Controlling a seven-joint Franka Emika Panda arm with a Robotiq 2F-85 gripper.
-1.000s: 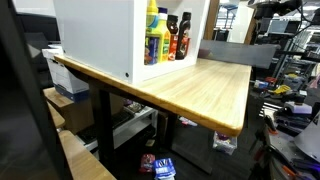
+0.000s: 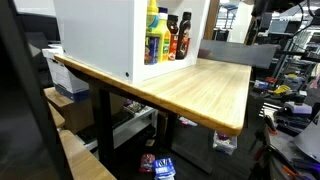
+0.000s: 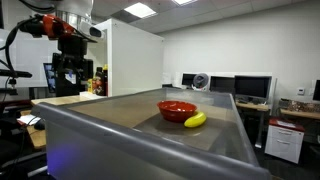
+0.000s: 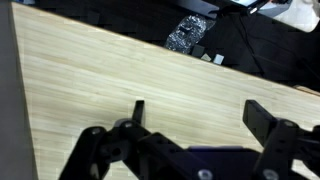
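Note:
In the wrist view my gripper stands open, its two dark fingers wide apart over the bare pale wooden table. Nothing shows between them. The arm with its gripper hangs at the left of exterior view 2, in front of the white panel. Only part of the arm shows at the upper right of exterior view 1. Far from the gripper, a red bowl rests on a grey surface, with a yellow banana-like object beside it. Several bottles, among them a yellow one, stand by the white cabinet.
The white cabinet rises at the wooden table's far left. Most of the tabletop is clear. A grey partition crosses the front of exterior view 2. Boxes and cables lie on the floor below.
The arm at the upper right of exterior view 1 has shifted slightly lower and further into view. The bottles and table look unchanged.

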